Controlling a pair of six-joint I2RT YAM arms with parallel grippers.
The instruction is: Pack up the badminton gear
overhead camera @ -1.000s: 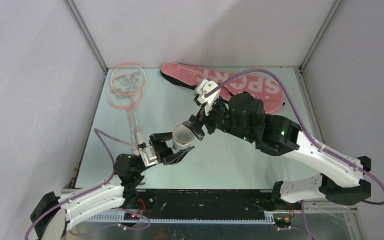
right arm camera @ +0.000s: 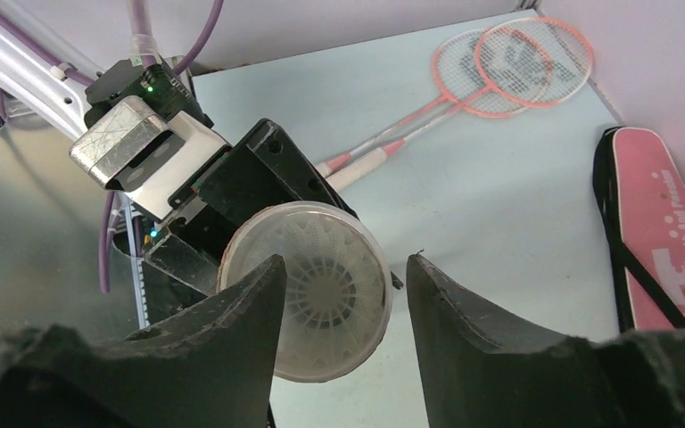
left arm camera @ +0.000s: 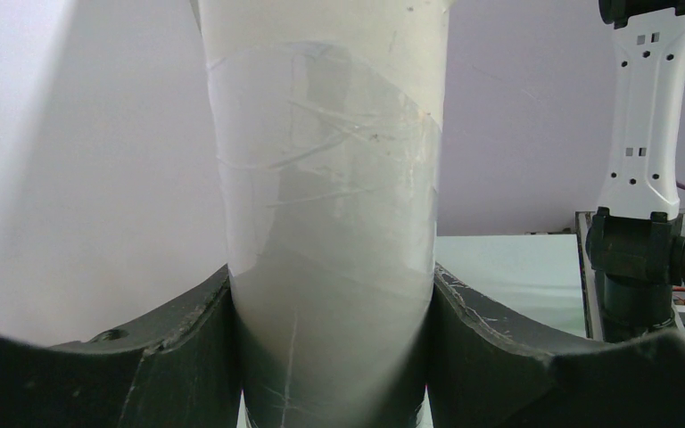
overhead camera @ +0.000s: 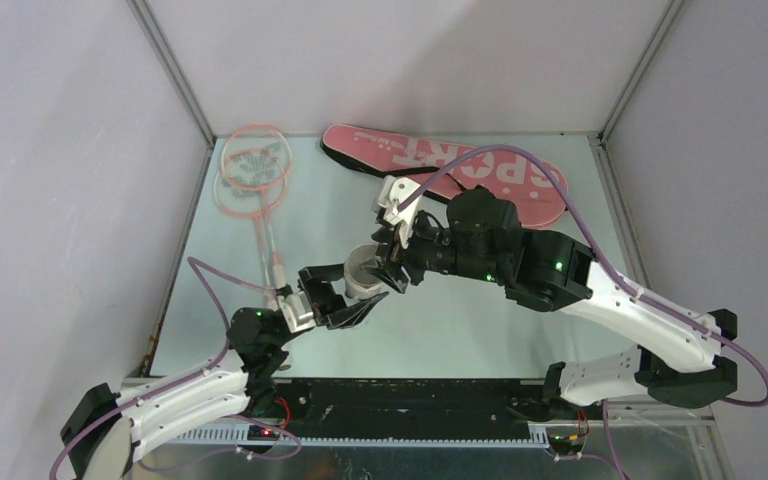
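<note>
My left gripper (overhead camera: 345,295) is shut on an upright shuttlecock tube (left arm camera: 325,196), which fills the left wrist view. In the right wrist view the tube's clear plastic lid shows the ribbed inside of shuttlecocks. My right gripper (overhead camera: 390,265) hangs right over that top, part open, its fingertips (right arm camera: 263,285) at either side of the rim. Two pink rackets (overhead camera: 256,170) lie crossed at the back left, handles toward the front. A pink racket bag (overhead camera: 500,185) with a black strap lies along the back wall.
The board (overhead camera: 460,340) is bare in the middle front and right. Walls stand close round the back and both sides. Purple cables run along both arms.
My right gripper has shifted slightly left and down over the tube's top. The left arm and the tube stay where they were.
</note>
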